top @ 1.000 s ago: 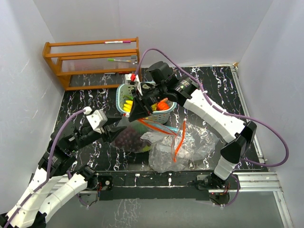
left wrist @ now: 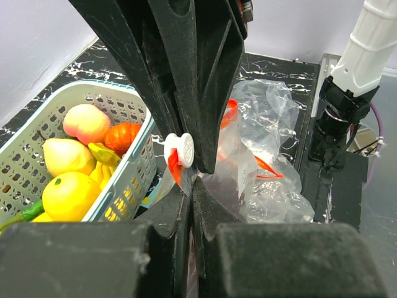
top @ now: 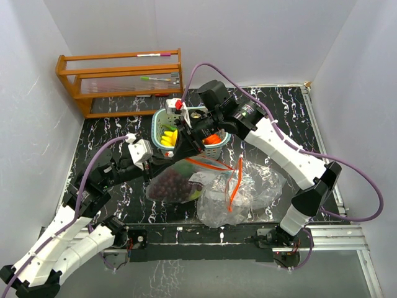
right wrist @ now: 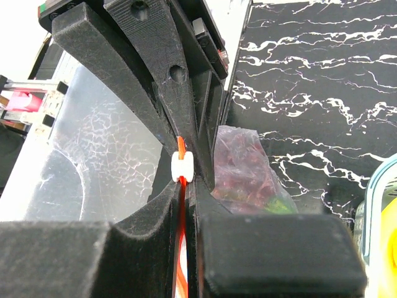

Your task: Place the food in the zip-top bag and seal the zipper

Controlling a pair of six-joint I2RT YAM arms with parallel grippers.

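My two grippers meet over a zip bag of grapes (top: 170, 186). My right gripper (top: 180, 150) is shut on the orange zipper strip, with the white slider (left wrist: 179, 149) just beyond its fingertips. My left gripper is shut at the bag's top end just below the slider, its tips touching or nearly touching the right one; only thin film shows there. In the right wrist view the slider (right wrist: 182, 166) sits at the fingertips on the orange zipper. More clear bags with orange zippers (top: 248, 192) lie to the right.
A basket (top: 213, 152) of fruit and vegetables stands behind the grippers. A wooden rack (top: 118, 68) is at the back left. Bare marble counter shows at the back right and left of the bags.
My left gripper has moved right and up to meet the right gripper at the bag's top end. My right gripper has barely moved.
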